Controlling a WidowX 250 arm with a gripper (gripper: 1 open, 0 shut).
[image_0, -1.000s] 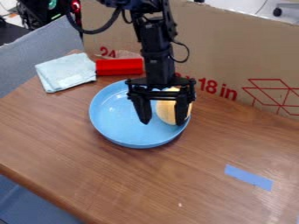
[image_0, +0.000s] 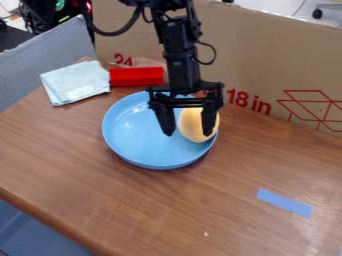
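Observation:
My black gripper (image_0: 187, 125) hangs low over a light blue plate (image_0: 139, 140), its two fingers spread apart and open. A pale yellow, rounded object (image_0: 197, 126) rests at the plate's right side, behind and beside the right finger, which partly covers it. I cannot tell whether the finger touches it.
A red block (image_0: 135, 76) lies behind the plate, and a folded pale cloth (image_0: 74, 82) sits at back left. A cardboard wall (image_0: 294, 80) closes off the back. A blue tape strip (image_0: 283, 203) marks the otherwise clear wood at right.
The gripper has shifted slightly over the last second, staying open above the plate near the yellow object. The plate and other things look still.

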